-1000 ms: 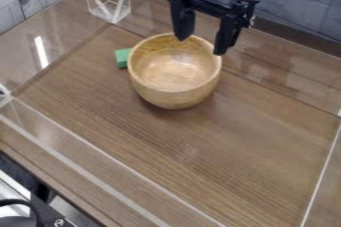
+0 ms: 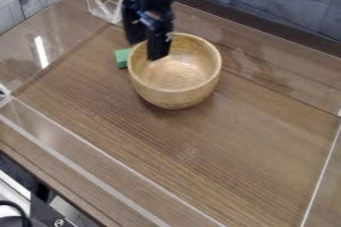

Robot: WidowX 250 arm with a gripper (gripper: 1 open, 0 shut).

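Observation:
My gripper hangs from the top centre, dark and motion-blurred, over the back-left rim of a round light-wood bowl. It is open, and nothing clear shows between its fingers. A small green block lies just left of the bowl, partly hidden by it.
The wooden table is clear in front and to the right. A pale translucent object lies at the back left. Dark surroundings show beyond the table's left edge.
My gripper has moved left from above the back right of the bowl to its back-left side. The bowl and green block look about where they were.

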